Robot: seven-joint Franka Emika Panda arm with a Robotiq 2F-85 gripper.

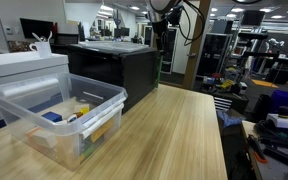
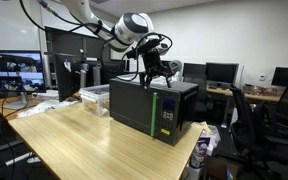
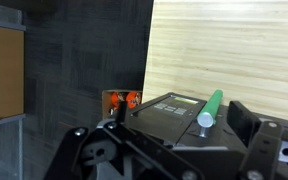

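Note:
A black microwave-like box stands on the wooden table, with a green upright strip on its front beside a control panel. Above its top front edge is my gripper, pointing down. From the wrist, the green strip shows end-on between two spread dark fingers, with nothing held. The gripper looks open. Whether any finger touches the box cannot be told. In the first exterior view the gripper is small and dark by the box's far end.
A clear plastic tub with several small items is on the table's left. Bare wood lies in front of the box. A can stands near the table's right edge, with an office chair beyond.

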